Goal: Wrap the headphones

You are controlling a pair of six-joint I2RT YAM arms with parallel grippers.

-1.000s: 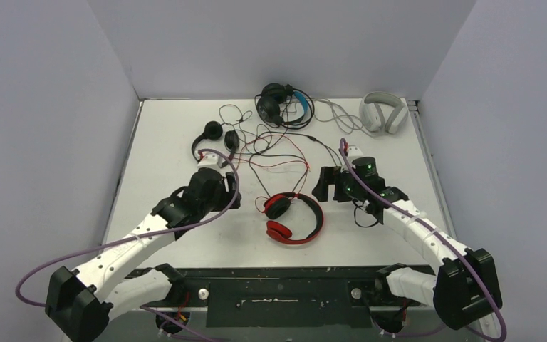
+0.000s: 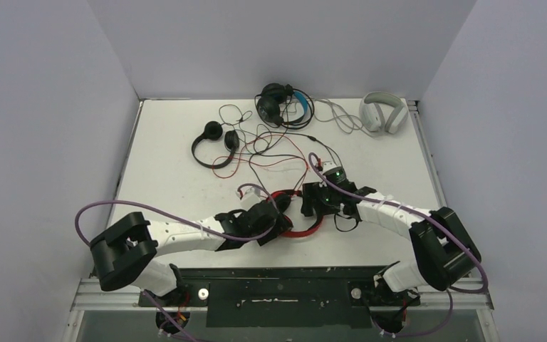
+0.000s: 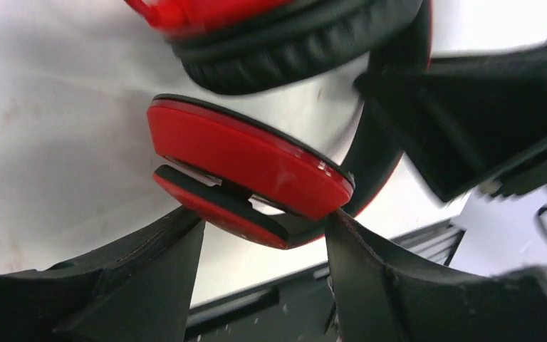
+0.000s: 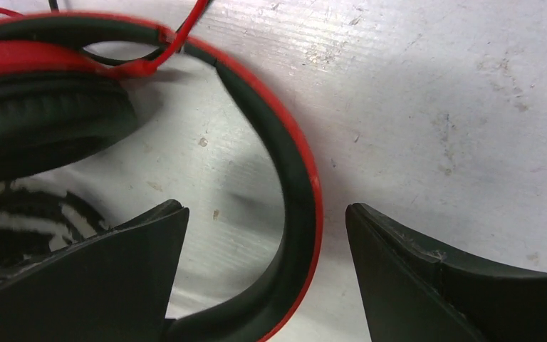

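Red and black headphones (image 2: pixel 316 226) lie at the front middle of the table, partly hidden by both grippers. In the left wrist view, the front red earcup (image 3: pixel 249 153) and its end of the band sit just ahead of my left gripper, whose fingers are apart around that end. My right gripper is open over the headband (image 4: pixel 303 206), which runs between its fingers with a gap on each side. The headphones' red cable (image 2: pixel 295 146) and a black one run back into a tangle.
Small black headphones (image 2: pixel 231 140) lie at the back left, blue-black ones (image 2: pixel 271 107) at the back middle, white ones (image 2: pixel 392 114) at the back right. Loose cables (image 2: pixel 256 142) cross the middle. Free table (image 2: pixel 164 178) shows at the left and right.
The left gripper has swung forward and right from the left middle to the front earcup. The right gripper has moved left and slightly forward over the band. The headphones look about where they were.
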